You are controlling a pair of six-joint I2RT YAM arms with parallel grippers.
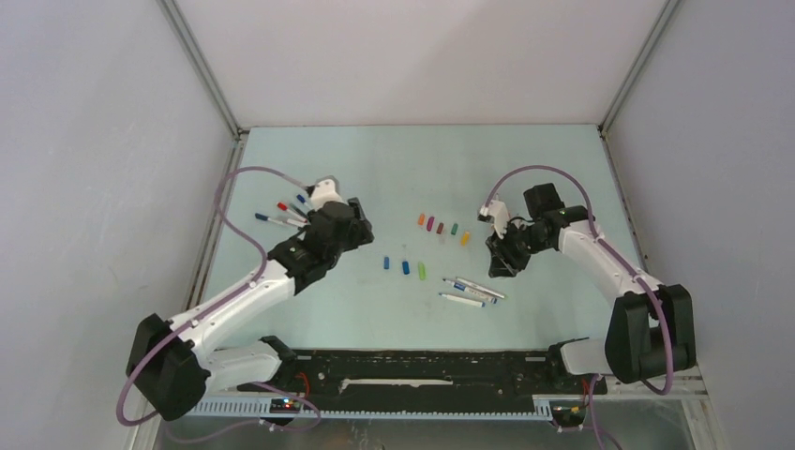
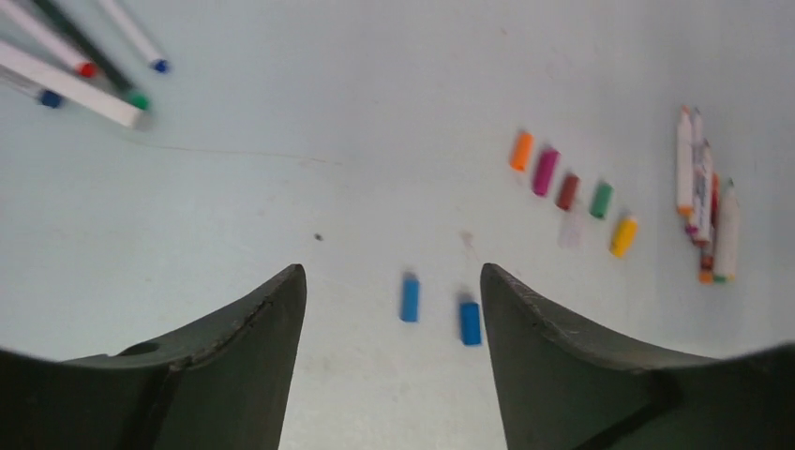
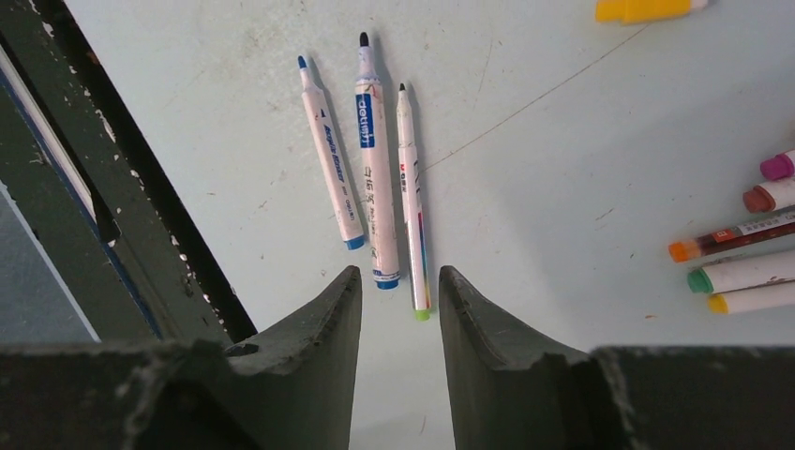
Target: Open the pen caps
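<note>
Three uncapped pens lie side by side at the front: a thin blue-tipped pen [image 3: 333, 159], a thicker white pen [image 3: 378, 178] and a thin pen with a green end [image 3: 412, 202]. My right gripper has its fingers apart near their rear ends; nothing is held. My left gripper is also open and empty, above bare table just left of the loose caps. These include two blue caps [image 2: 410, 298], a light green cap [image 1: 422, 271] and an orange cap [image 2: 521, 150]. White-barrelled pens [image 1: 266, 218] with blue, red and dark caps lie at the left, partly behind my left arm.
Several uncapped pens [image 2: 699, 178] lie grouped at the right, mostly covered by the right arm in the top view. A yellow cap [image 1: 465, 238] lies left of my right gripper. The back of the table [image 1: 422, 155] is clear.
</note>
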